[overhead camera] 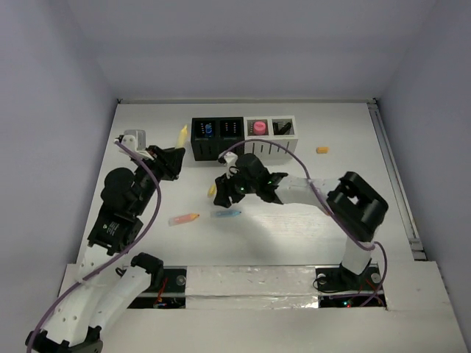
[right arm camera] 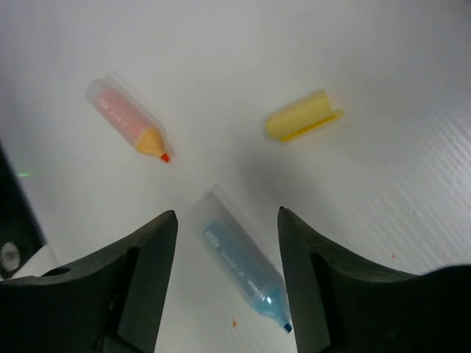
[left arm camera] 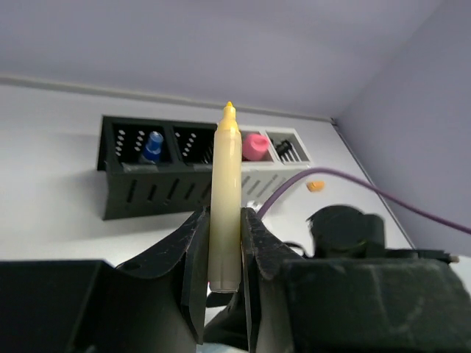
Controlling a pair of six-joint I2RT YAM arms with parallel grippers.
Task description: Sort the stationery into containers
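My left gripper is shut on a pale yellow pen, held upright left of the containers. My right gripper stands part open, empty, low above the table, over a blue pen. A pink pen and a short yellow piece lie nearby. At the back are a black container with a blue item in its left compartment, and a white container holding a pink item and a dark one.
An orange-yellow piece lies at the back right. The right arm covers part of the table's right side; the left area behind the left arm is clear.
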